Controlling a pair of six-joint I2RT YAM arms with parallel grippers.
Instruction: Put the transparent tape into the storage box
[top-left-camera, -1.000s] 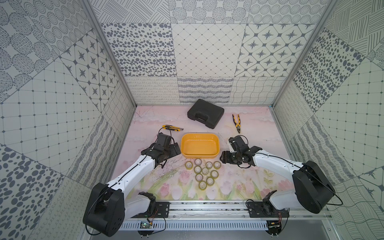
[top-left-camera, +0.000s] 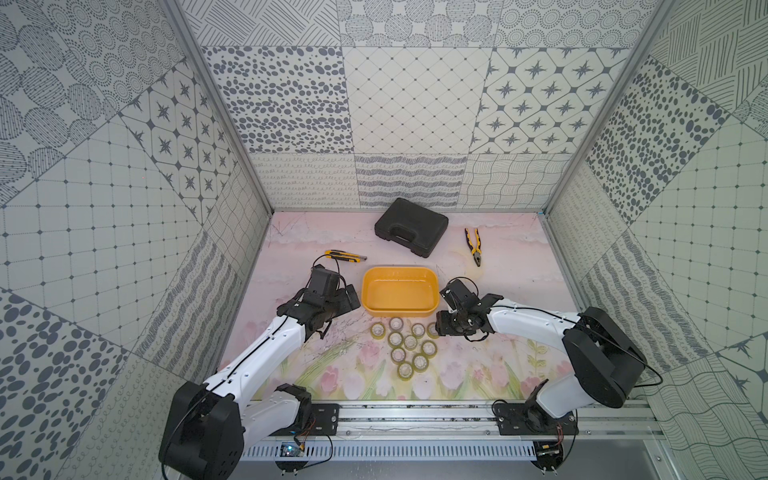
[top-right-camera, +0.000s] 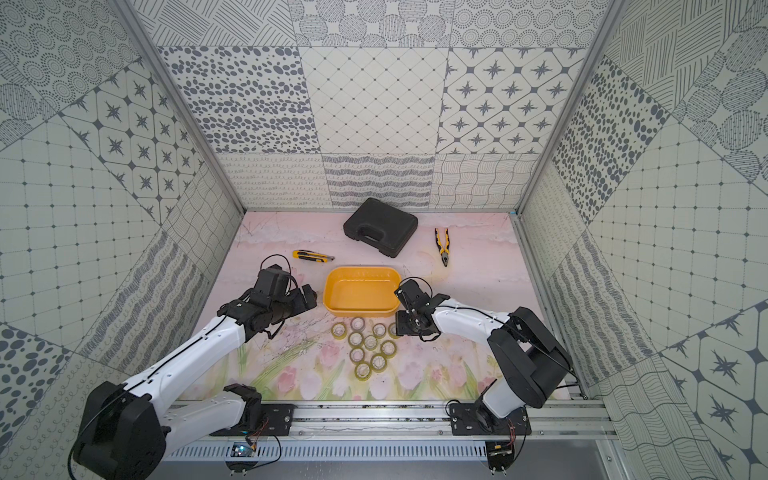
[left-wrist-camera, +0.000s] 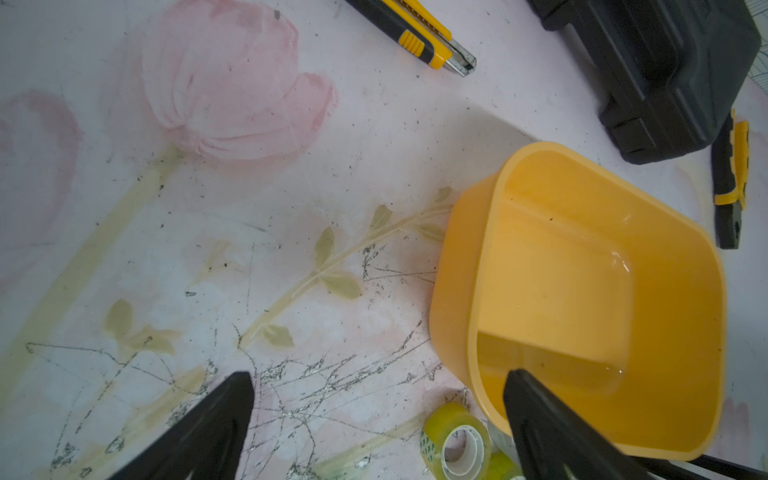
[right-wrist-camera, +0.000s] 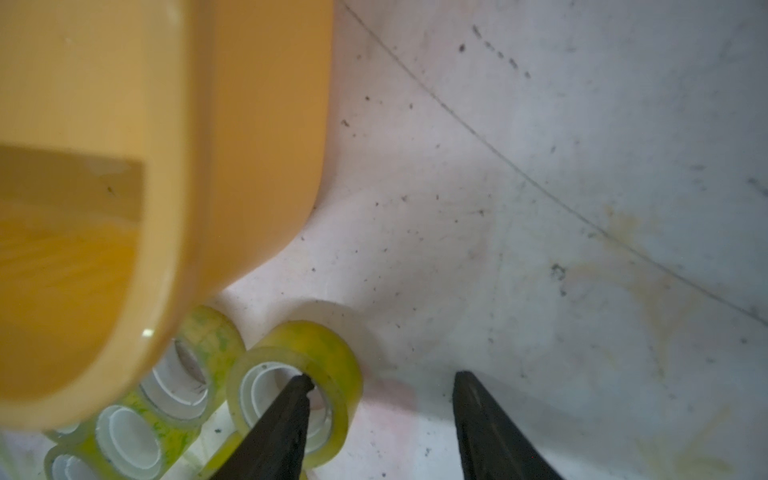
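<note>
Several rolls of transparent tape with yellowish-green sides lie on the table in front of the yellow storage box (top-left-camera: 400, 315). The rightmost roll (right-wrist-camera: 345, 369) stands out in the right wrist view, close by the box's corner. My right gripper is over it with fingers apart; the left-hand finger (right-wrist-camera: 281, 432) overlaps the roll's hole, and part of the roll shows between the fingertips. Whether that finger touches the roll, I cannot tell. Left of the box, my left gripper hangs open and empty. Inside, the box (left-wrist-camera: 552, 288) shows no tape.
Behind the box lies a black case (top-left-camera: 412, 226). A yellow utility knife (top-left-camera: 345, 256) rests at the back left, pliers (top-left-camera: 474, 246) at the back right. The box's wall (right-wrist-camera: 264, 160) rises beside my right gripper. Table to the right is clear.
My right gripper has moved left and slightly toward the front, from beside the rightmost roll to over it. The left arm has shifted slightly. Rolls and box look unmoved.
</note>
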